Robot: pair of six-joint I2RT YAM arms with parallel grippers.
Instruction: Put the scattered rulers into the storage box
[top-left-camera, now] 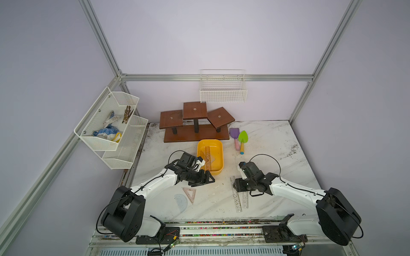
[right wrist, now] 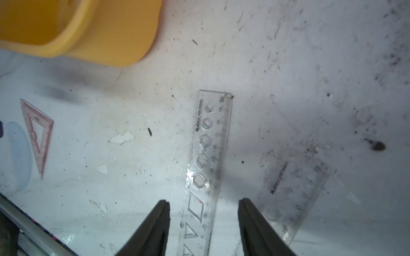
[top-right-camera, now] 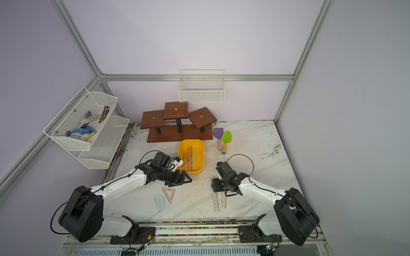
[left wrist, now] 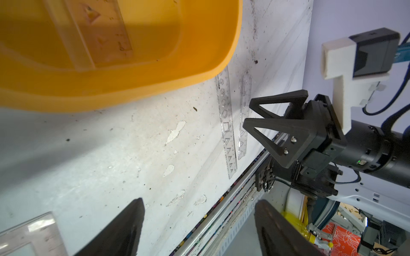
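The yellow storage box stands mid-table, a ruler and a triangle lying in it. Two clear rulers lie on the table: a longer one and a shorter one. My right gripper is part open above the longer ruler, which runs between its fingers in the right wrist view without being gripped. A pink set square and a pale protractor rest at the front left. Beside the box's near left corner, my left gripper stands open and empty above the table.
Behind the box is a brown three-step stand. A purple scoop and a green scoop lie behind the right arm. White baskets hang at left and back. The right side of the table is free.
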